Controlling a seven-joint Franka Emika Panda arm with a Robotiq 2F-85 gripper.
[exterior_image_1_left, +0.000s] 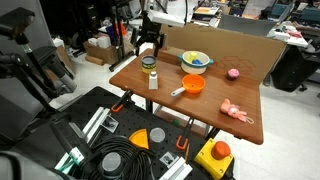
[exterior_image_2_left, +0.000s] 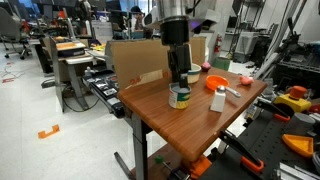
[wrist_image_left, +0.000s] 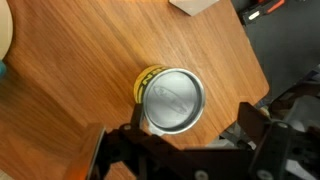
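A tin can with a silver lid and a yellow-green label stands upright near the table's left edge. In exterior view 2, the black gripper hangs just above and behind the can. Seen from the wrist, the lid faces up between the fingers of my open gripper. Nothing is held. Whether a fingertip touches the can is hard to tell.
A small white bottle stands close in front of the can. An orange bowl, a pale bowl with blue and yellow contents, a pink toy and a reddish round thing lie further right. Bare wood separates them.
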